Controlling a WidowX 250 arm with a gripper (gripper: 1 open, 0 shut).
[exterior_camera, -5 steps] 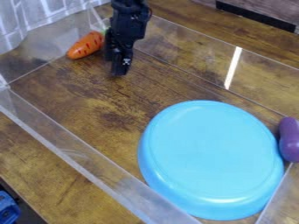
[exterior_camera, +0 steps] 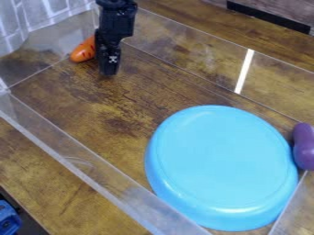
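Note:
My black gripper (exterior_camera: 108, 59) is low at the top left of the camera view, beside an orange carrot-like object (exterior_camera: 83, 50) that it partly hides. Whether its fingers are open or shut, or touching the orange object, I cannot tell.
A large light-blue round lid or plate (exterior_camera: 218, 170) fills the lower right, with a purple object (exterior_camera: 303, 147) at its right. Clear plastic walls edge the left. The middle of the wooden surface (exterior_camera: 147, 101) is bare. A small blue object (exterior_camera: 6, 220) is at the bottom left corner.
My gripper has shifted left toward the orange object, covering more of it. The lid and purple object have not moved.

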